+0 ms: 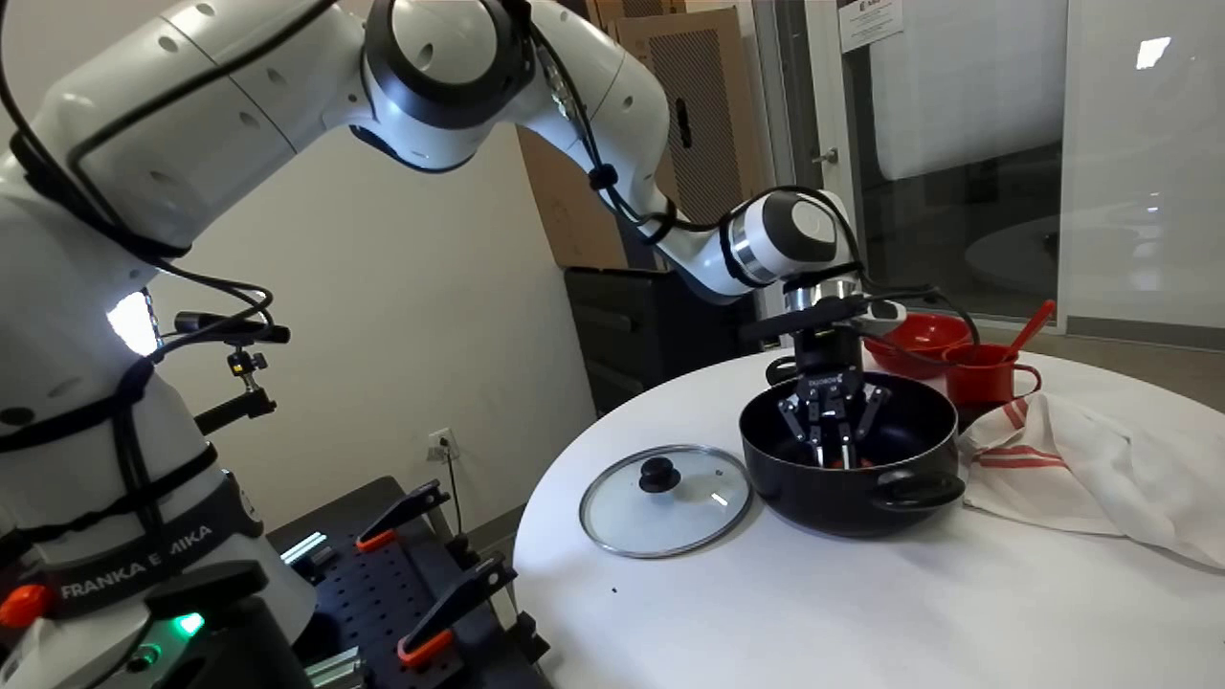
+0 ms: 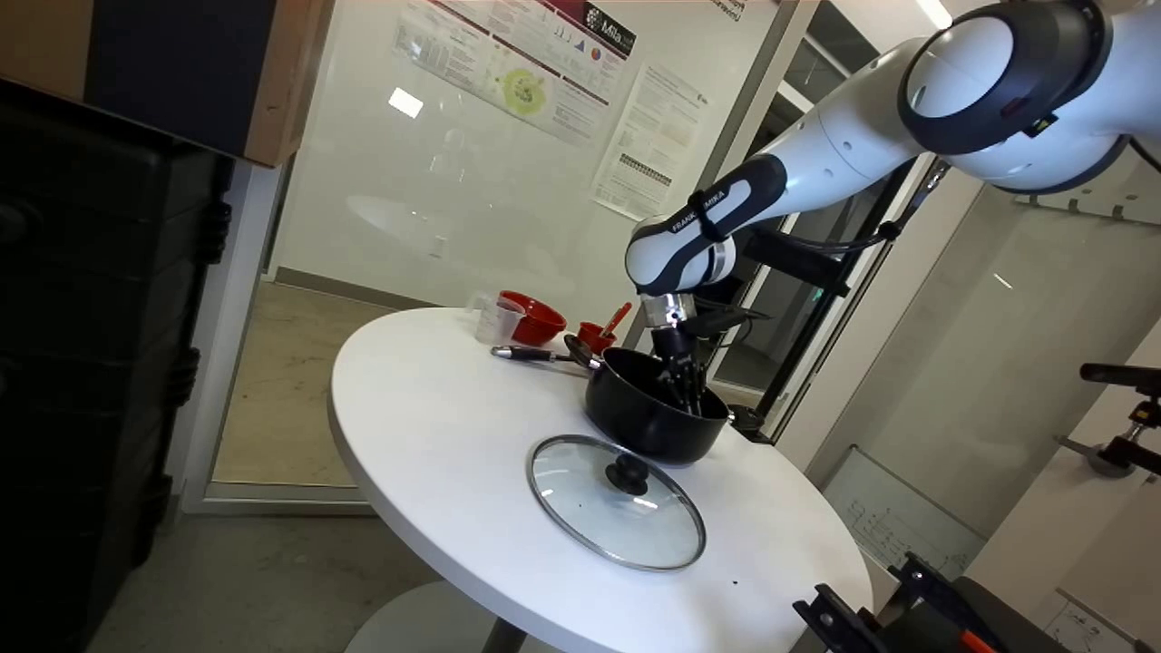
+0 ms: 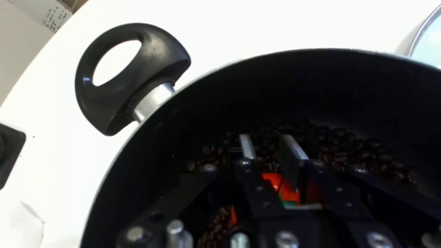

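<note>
Reaching down inside a black pot (image 1: 844, 505), my gripper (image 1: 833, 459) has its fingers drawn near each other, with a narrow gap left. The wrist view shows two thin finger pads (image 3: 294, 148) apart, over dark beans (image 3: 339, 153) at the pot's bottom. An orange-red object (image 3: 275, 182) with a bit of green shows in the gap and beside the fingers, partly hidden by them. Whether the pads touch it cannot be told. From the other side, the pot wall (image 2: 642, 424) hides the fingertips.
A glass lid (image 1: 620, 505) with a black knob lies beside the pot. Behind stand a red bowl (image 1: 924, 339) and a red mug (image 1: 982, 373). A white towel (image 1: 1091, 471) with red stripes lies at right. The table's front is clear.
</note>
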